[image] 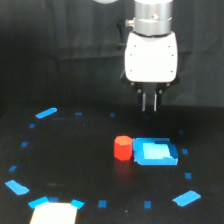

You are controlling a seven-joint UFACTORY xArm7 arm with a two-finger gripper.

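My gripper hangs at the right of centre, pointing down, its two dark fingers apart. No object shows between them. Below and to its left, a red block with a roughly hexagonal outline rests on the black table. Close by the block's right side lies a shallow blue tray with a pale blue and white inside. In the picture the gripper is above the tray, clear of both tray and block.
Several small blue squares mark the black table, with light blue strips near its edges. A whitish object is cut off by the bottom edge. Bare table lies left of the block.
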